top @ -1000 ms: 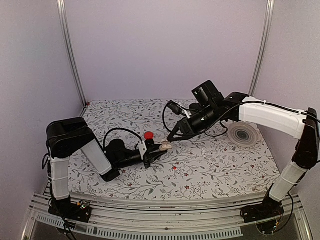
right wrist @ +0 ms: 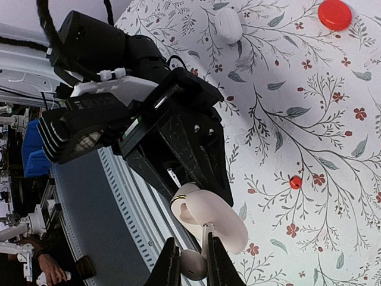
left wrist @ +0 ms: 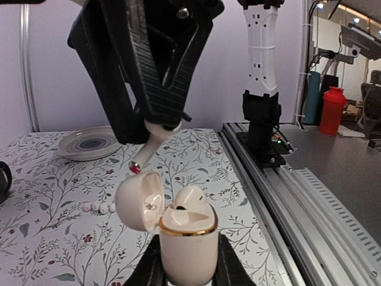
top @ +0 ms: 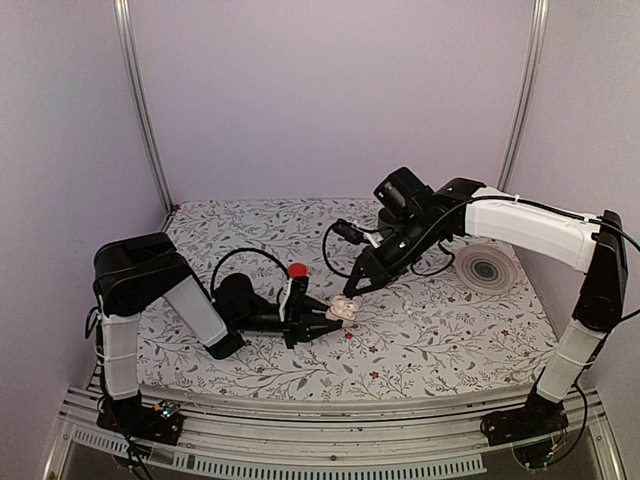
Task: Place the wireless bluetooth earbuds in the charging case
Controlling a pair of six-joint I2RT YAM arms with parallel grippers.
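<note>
The pale pink charging case (left wrist: pixel 189 250), its lid flipped open, is held upright in my left gripper, which is shut on it. One earbud top shows inside the case in the left wrist view. Just above the case, my right gripper is shut on a pale earbud (left wrist: pixel 152 146), whose stem tip points down toward the open case. The top view shows both grippers meeting around the case (top: pixel 341 309) near the middle of the table.
A red round lid (right wrist: pixel 334 13) and a white rounded object (right wrist: pixel 228 25) lie on the floral table (top: pixel 420 360). A round dish (top: pixel 485 268) is at the right. The front of the table is clear.
The case in my left gripper has moved slightly right and down in the top view. My right gripper has moved slightly right with the earbud over the last second.
</note>
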